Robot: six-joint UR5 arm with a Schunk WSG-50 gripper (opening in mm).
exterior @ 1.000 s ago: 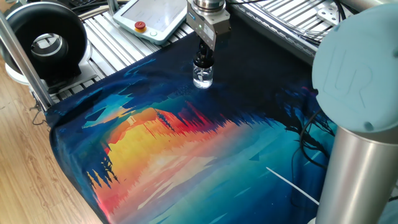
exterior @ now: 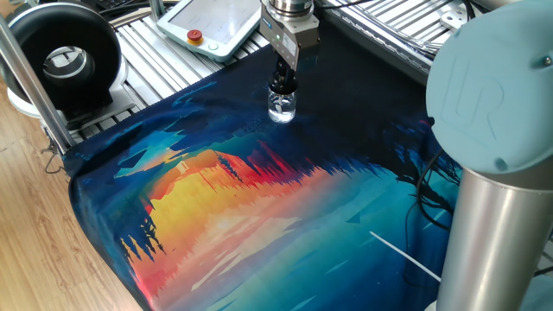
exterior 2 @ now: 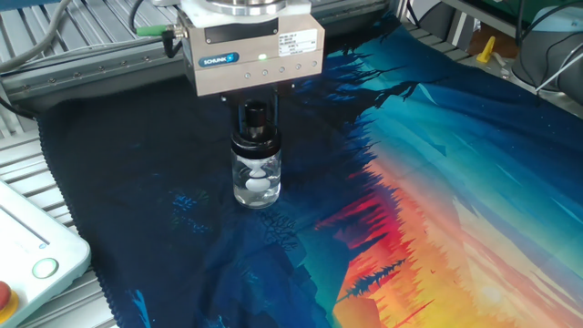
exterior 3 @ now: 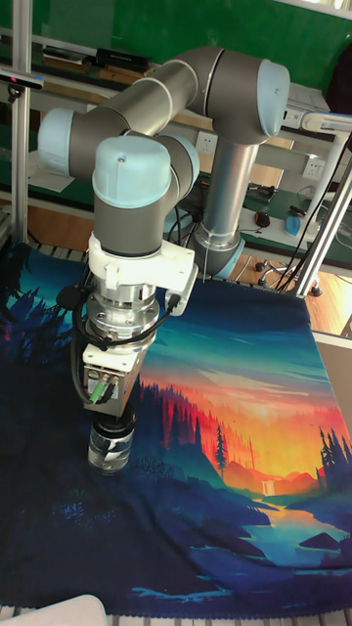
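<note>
A clear glass jar (exterior 2: 258,185) with a black lid (exterior 2: 244,147) and a black knob-like top stands upright on the dark part of the cloth. Pale, rounded shapes show inside the glass. Directly over it, pointing down, is my gripper (exterior 2: 257,126), its dark fingers reaching to either side of the knob. Black against black, it is unclear whether they press on the knob or stand clear of it. The jar also shows under the gripper in exterior view 1 (exterior: 282,107) and in exterior view 3 (exterior 3: 110,451).
A printed landscape cloth (exterior: 259,225) covers the table, wide and mostly bare around the jar. A control tablet (exterior: 212,26) with a red button lies beyond its edge. A black ring-shaped device (exterior: 65,56) stands on the left. A thin white stick or cable (exterior: 404,255) crosses the cloth.
The arm's blue joint cover has shifted slightly left in exterior view 1. The gripper has barely moved, and the jar stays in the same spot.
</note>
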